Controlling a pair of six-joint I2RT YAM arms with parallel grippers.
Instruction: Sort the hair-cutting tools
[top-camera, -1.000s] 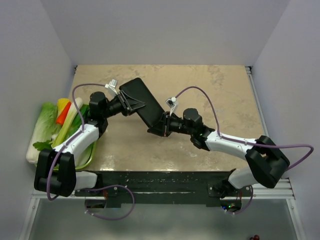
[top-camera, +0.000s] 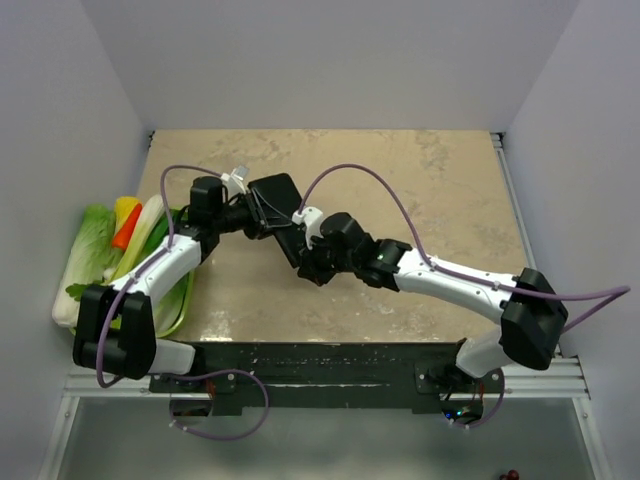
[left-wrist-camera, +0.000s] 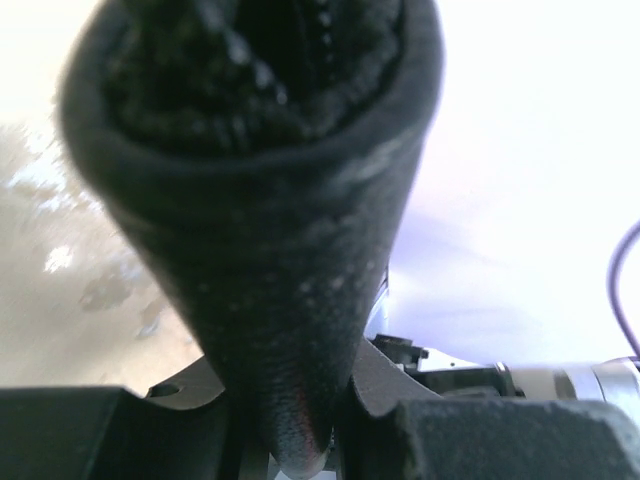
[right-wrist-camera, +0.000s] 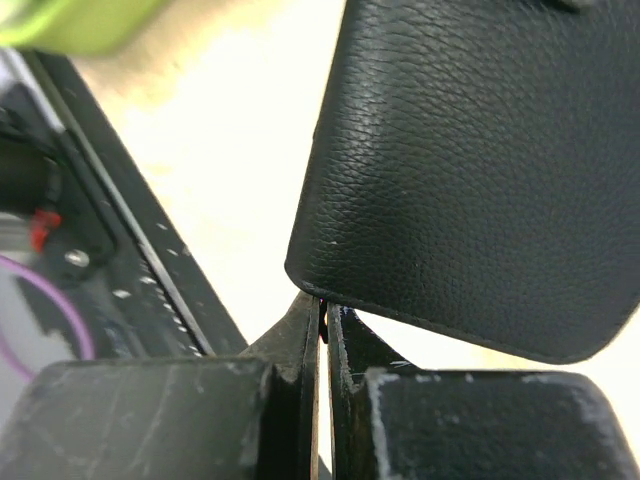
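A black leather-like case (top-camera: 276, 190) is held up at a slant over the table between both arms. My left gripper (top-camera: 268, 220) has its fingers on either side of it; in the left wrist view the case (left-wrist-camera: 260, 230) rises from between the fingers, with an open mouth facing the camera. My right gripper (top-camera: 306, 270) is at the lower end of the case. Seen from the right wrist, the corner of the case (right-wrist-camera: 480, 180) lies right at the shut fingertips of my right gripper; whether a thin edge sits between them is unclear. No cutting tools can be made out.
On the left stands a green basket (top-camera: 183, 312) with vegetables, including a leafy cabbage (top-camera: 85, 262) and a carrot (top-camera: 127, 227). Behind and to the right, the tabletop (top-camera: 430, 190) is clear. Grey walls close in both sides.
My right gripper has moved left and its arm has swung closer to the left one. The case has turned slightly, with its lower end further left. My left gripper has shifted a little.
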